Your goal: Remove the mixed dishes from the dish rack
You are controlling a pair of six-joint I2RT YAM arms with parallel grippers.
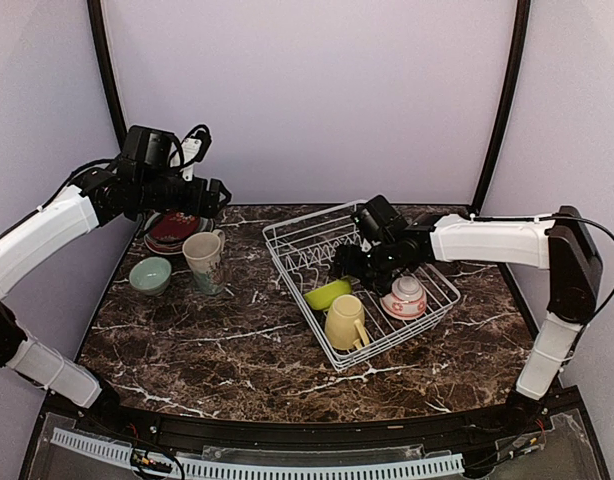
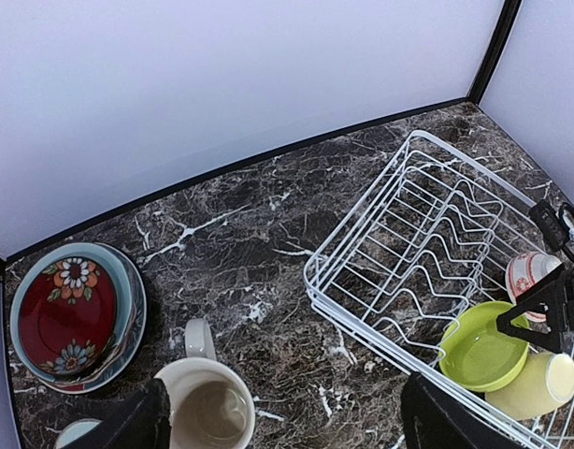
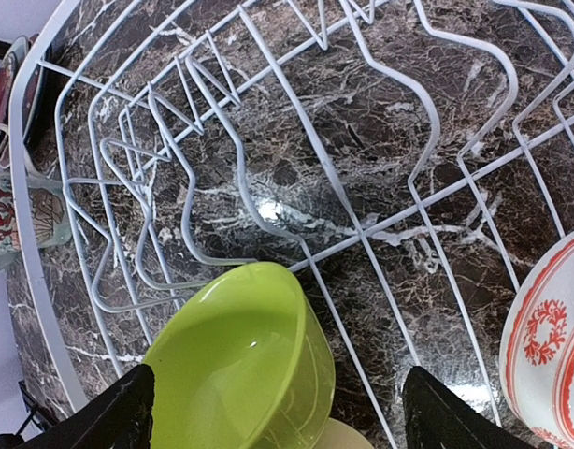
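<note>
The white wire rack (image 1: 287, 240) holds a green bowl (image 3: 231, 346), tilted with its inside up, a yellow mug (image 1: 344, 322) and a white-and-red bowl (image 1: 404, 300). My right gripper (image 1: 352, 262) is over the green bowl; in its wrist view the fingertips (image 3: 427, 412) stand apart around the bowl, open. My left gripper (image 1: 202, 197) hangs above the dishes at left, open and empty, its fingers (image 2: 437, 412) wide apart.
At the left of the counter stand stacked plates (image 2: 67, 318), a tall patterned mug (image 1: 205, 262) and a pale green bowl (image 1: 150, 275). The middle and front of the counter are clear.
</note>
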